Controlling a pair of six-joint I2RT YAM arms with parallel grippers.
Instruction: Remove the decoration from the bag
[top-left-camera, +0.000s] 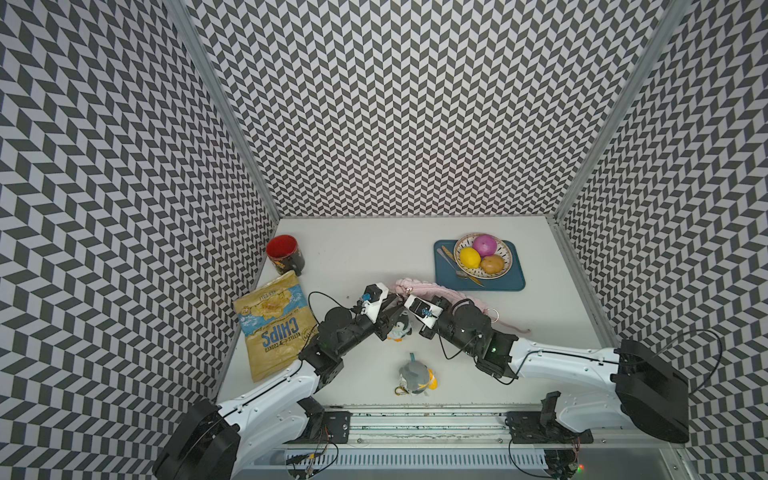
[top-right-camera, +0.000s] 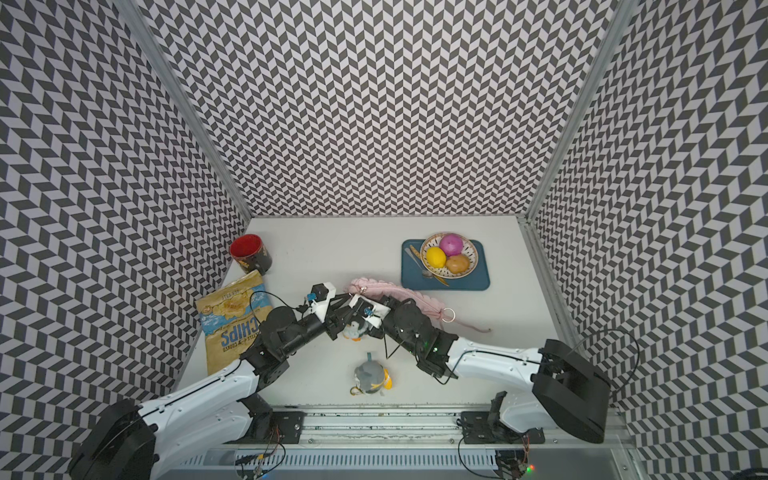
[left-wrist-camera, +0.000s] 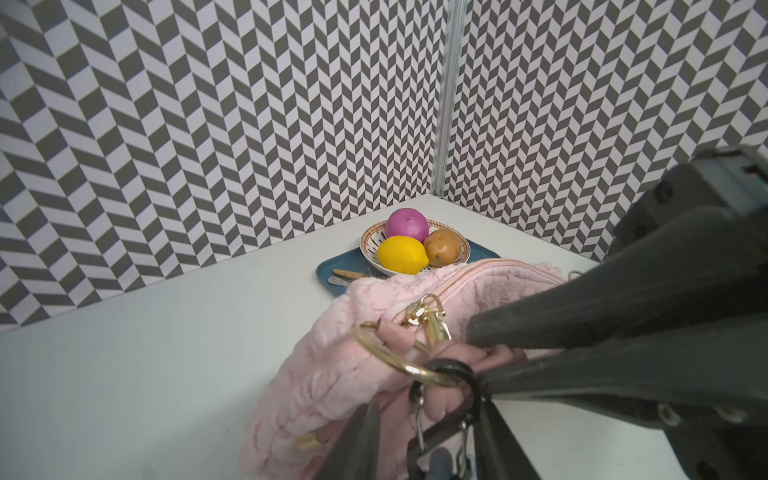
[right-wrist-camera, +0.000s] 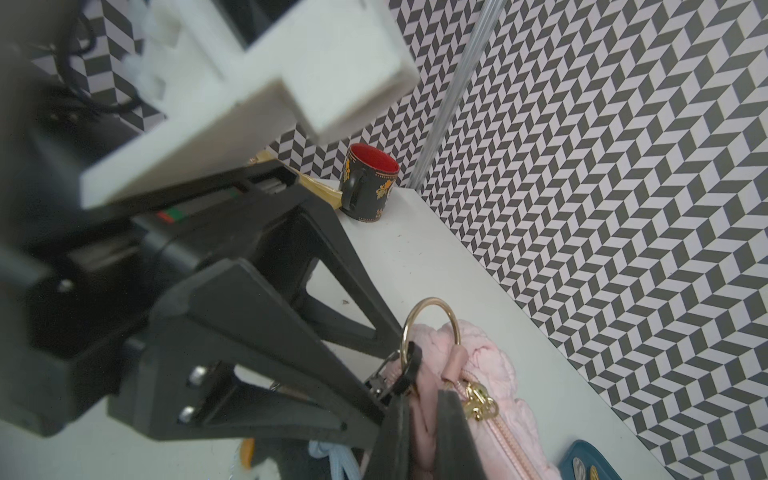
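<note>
The pink plush bag (left-wrist-camera: 320, 384) lies mid-table, with a gold ring (left-wrist-camera: 392, 356) and a gold zipper pull at its near end. From the ring hangs a black clasp (left-wrist-camera: 436, 432); the penguin decoration (top-left-camera: 400, 326) is below it, mostly hidden by the arms in the top views. My left gripper stands part open, its fingers on either side of the clasp. Coming from the other side, my right gripper is shut with a thin pink strap (right-wrist-camera: 425, 388) of the bag showing between its fingers.
A grey plush toy (top-left-camera: 416, 376) lies nearer the front edge. At left are a chips bag (top-left-camera: 276, 324) and a red-and-black mug (top-left-camera: 286, 254). Back right is a blue tray (top-left-camera: 516, 276) with a bowl of fruit. The back middle is clear.
</note>
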